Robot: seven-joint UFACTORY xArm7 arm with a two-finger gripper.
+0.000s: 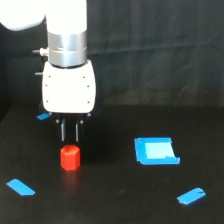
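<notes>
A small red cylinder-like object (70, 157) stands on the black table at the left. Just above it in the picture, my gripper (70, 130) points downward, its two dark fingers parted by a narrow gap. Nothing shows between them. The fingertips appear clear of the red object's top, though the exact depth between the two is hard to judge.
Right of centre, blue tape frames a pale square (159, 151) on the table. Blue tape strips lie at the front left (20, 187) and front right (191, 196). Between the red object and the square, the table is bare.
</notes>
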